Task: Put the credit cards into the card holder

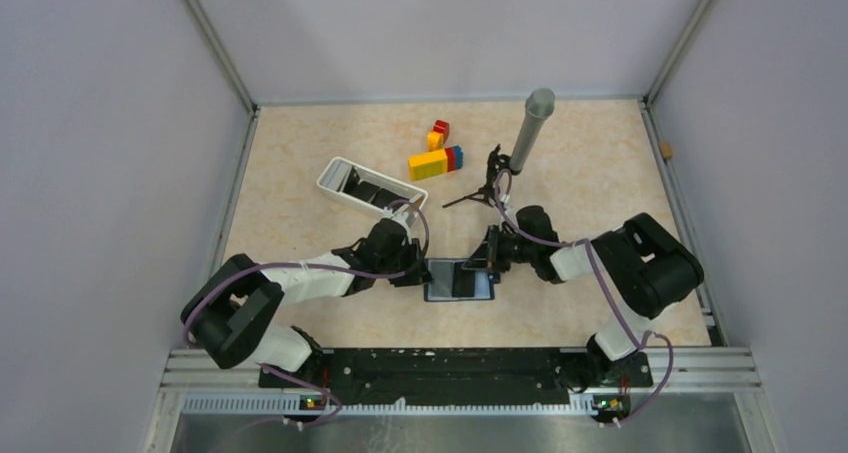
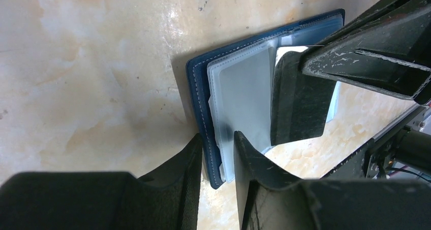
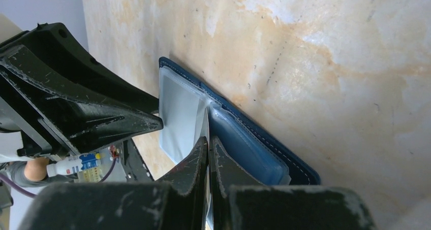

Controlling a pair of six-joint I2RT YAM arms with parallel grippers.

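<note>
The card holder (image 1: 439, 281) lies open on the table, dark blue with clear sleeves. A black card (image 2: 300, 100) with a pale edge lies over the sleeves, its left edge near the middle of the holder. My right gripper is shut on that card at one corner; the pale card edge (image 3: 205, 121) runs into its fingertips. At the holder's left edge, my left gripper stands part open, one finger on each side of the blue border (image 2: 206, 133). Whether the card's leading edge is inside a sleeve, I cannot tell.
Behind the left arm stands a white tray (image 1: 330, 185) with several dark cards (image 1: 375, 192). Toy blocks (image 1: 428, 165) and a grey microphone on a stand (image 1: 530, 133) sit at the back. The table's front left is clear.
</note>
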